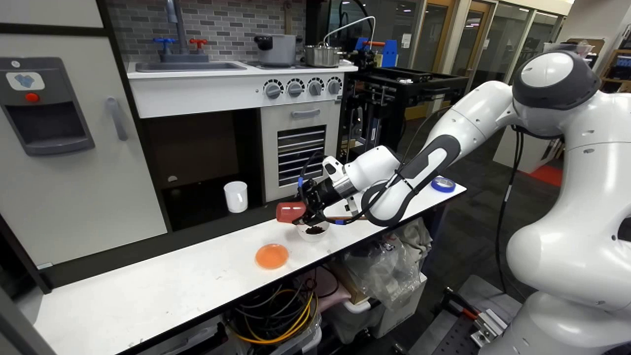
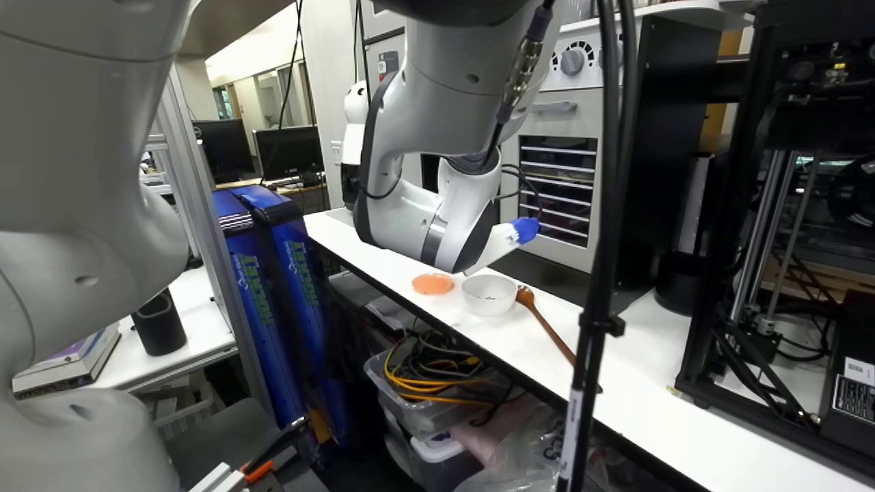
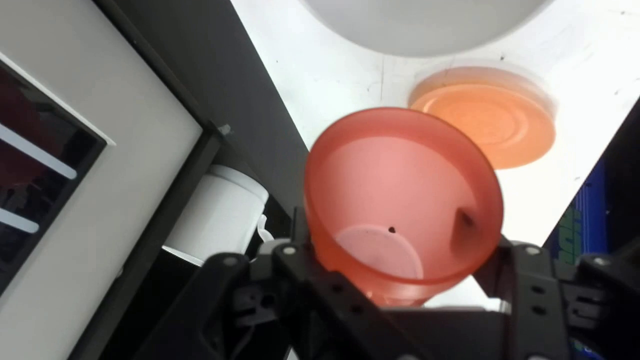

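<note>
A translucent red cup (image 1: 288,212) is held on its side above the counter, its mouth pointing right in exterior view 1. My gripper is shut on it, with one dark finger on either side. From the wrist, I look into the cup (image 3: 390,180); it is empty but for a small dark speck. Just below and beside the gripper, a white bowl (image 1: 313,235) with dark bits inside stands on the counter. An orange plate (image 1: 272,256) lies to the left of the bowl. In exterior view 2 the arm hides the gripper and cup.
A wooden spoon (image 2: 543,320) lies beside the bowl. On the dark lower shelf, a white mug (image 1: 236,197) stands near the oven door (image 1: 301,151). Blue tape (image 1: 443,184) rests at the counter's right end. The left stretch of counter (image 1: 159,284) is clear.
</note>
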